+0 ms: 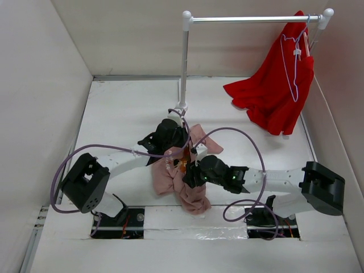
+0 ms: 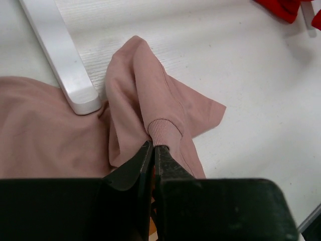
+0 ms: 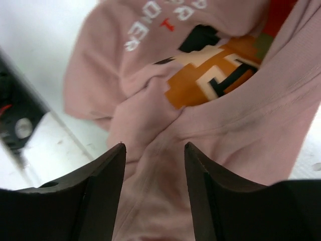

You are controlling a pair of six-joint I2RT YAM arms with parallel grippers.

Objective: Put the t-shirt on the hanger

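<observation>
The pink t shirt point(image 1: 195, 203) lies bunched on the white floor beneath both arms, its printed front partly visible in the right wrist view. My left gripper is shut at a ribbed fold of the shirt; whether fabric is between its tips I cannot tell. My right gripper hangs open over the lower part of the shirt. A light purple hanger point(image 1: 295, 79) hangs at the right end of the rack's bar, in front of red cloth.
The metal rack point(image 1: 256, 19) stands at the back, its left foot point(image 2: 83, 100) beside the shirt. Red garments point(image 1: 261, 91) drape at the back right. Bare floor shows left of the shirt.
</observation>
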